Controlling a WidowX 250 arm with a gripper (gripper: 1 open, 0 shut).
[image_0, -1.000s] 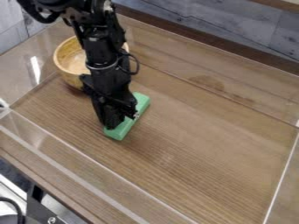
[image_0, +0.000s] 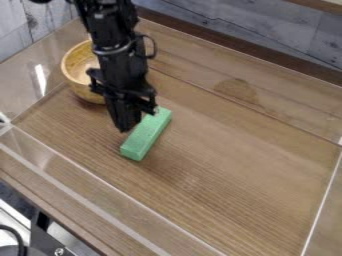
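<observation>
A flat green rectangular block (image_0: 144, 137) lies tilted on the wooden table, a little right of centre-left. The black gripper (image_0: 118, 122) hangs just above and left of it, in front of a yellow-tan round bowl (image_0: 82, 70). Its fingertips point down, and nothing shows between them; it looks shut.
The wooden tabletop (image_0: 247, 160) is bare to the right of the green block and in front of it. Dark cables (image_0: 11, 238) show at the lower left, past the table's edge. A raised border runs along the back right.
The gripper has risen and moved back and left, off the green block, which is now fully in view where it was partly hidden before.
</observation>
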